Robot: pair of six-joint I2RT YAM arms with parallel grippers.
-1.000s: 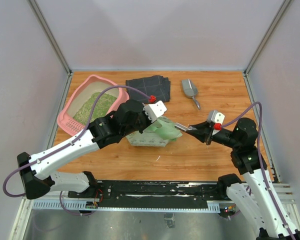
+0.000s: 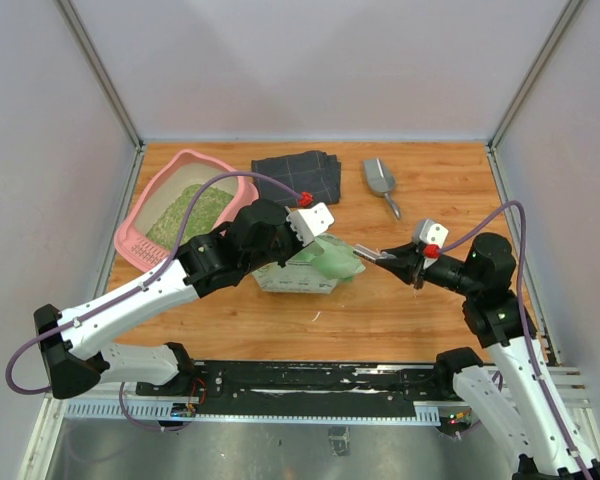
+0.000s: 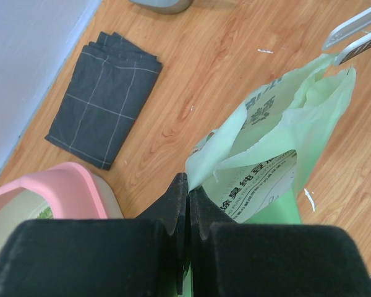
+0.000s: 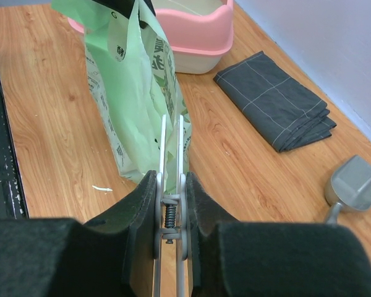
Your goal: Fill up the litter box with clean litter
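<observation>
The pale green litter bag (image 3: 297,136) stands on the table with its top gaping open. My left gripper is shut on the corner of its upper edge. My right gripper is shut on a long bag clip with a spring between the handles; the jaws stand apart. In the left wrist view, the tips of the bag clip are beside the bag's far upper corner; whether they touch is unclear. At the left is the pink litter box (image 2: 130,240), with green litter (image 2: 190,215) over its bottom.
A folded dark cloth (image 2: 298,175) lies at the back beside the box. A grey scoop (image 2: 379,178) rests to its right. Thin white scraps (image 3: 309,199) lie on the wooden table (image 2: 410,330), whose front right area is clear.
My right gripper has drawn back slightly to the right with the bag clip, and its jaws look farther apart. The left arm, bag and box have stayed put.
</observation>
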